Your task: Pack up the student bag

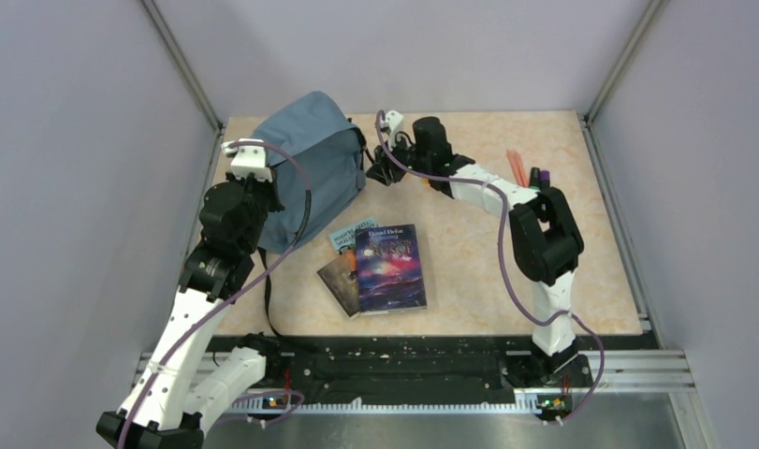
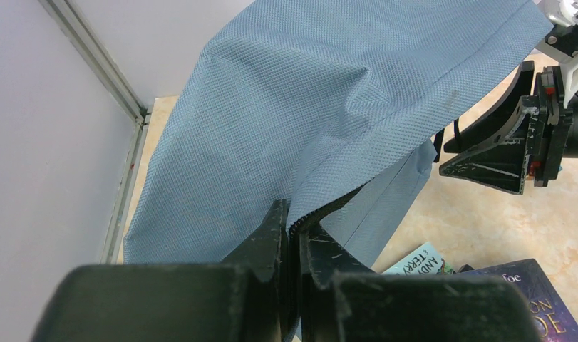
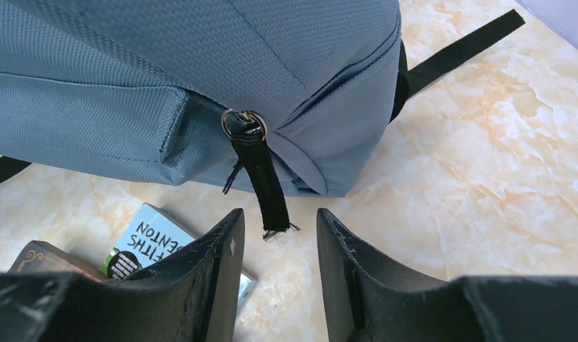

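Note:
The blue-grey bag (image 1: pixel 314 178) (image 2: pixel 321 85) lies at the back left. My left gripper (image 1: pixel 268 196) is shut on its fabric edge. At the bag's right side, my right gripper (image 1: pixel 380 168) stands part open. Between its fingers, or just beyond them, a black strap tab (image 3: pixel 264 185) hangs from a metal ring on the bag; contact is not visible. Three books lie in front of the bag: a large purple one (image 1: pixel 391 269), a brown one (image 1: pixel 336 281) and a light blue one (image 3: pixel 154 235).
Orange pencils (image 1: pixel 516 166) and dark markers (image 1: pixel 539 178) lie at the back right, beyond the right arm. A long black strap (image 1: pixel 268 299) trails to the front edge. The table's middle right is clear.

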